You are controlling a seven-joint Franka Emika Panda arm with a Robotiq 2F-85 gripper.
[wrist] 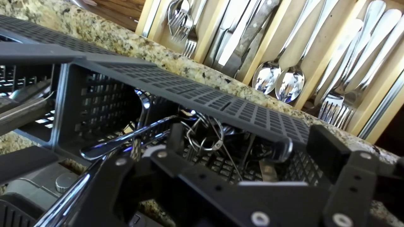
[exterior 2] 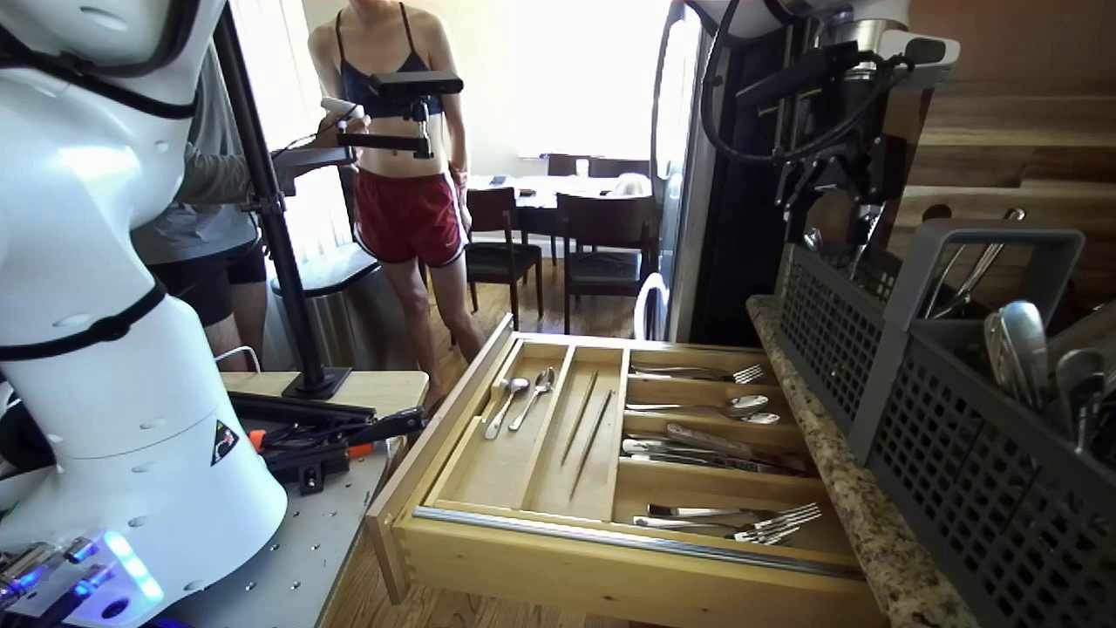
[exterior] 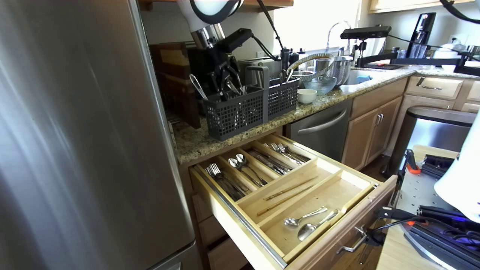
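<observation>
My gripper stands open over the near compartment of the dark grey cutlery basket point(exterior: 234, 114), its fingers spread wide in the wrist view. Below and between them lie a wire-looped metal utensil point(wrist: 206, 145) and other metal pieces, partly hidden by the gripper; nothing is clasped. A shiny handle point(wrist: 128, 138) slants across the compartment to the left of the fingers. In exterior view 2 the gripper point(exterior 2: 832, 209) hangs at the basket's rim. The open wooden drawer point(exterior 2: 628, 565) holds forks point(exterior: 213, 170), spoons point(exterior: 241, 159), knives point(wrist: 242, 37) and two chopsticks point(exterior: 288, 189) in separate compartments.
The basket's tall handle point(exterior 2: 983, 239) rises beside the gripper. Wooden boards point(exterior: 177, 76) stand behind it, with the fridge point(exterior: 90, 135) to the left. A white bowl point(exterior: 306, 95) sits past the basket. Two spoons lie in the drawer's front compartment point(exterior: 276, 231); people stand beyond the drawer.
</observation>
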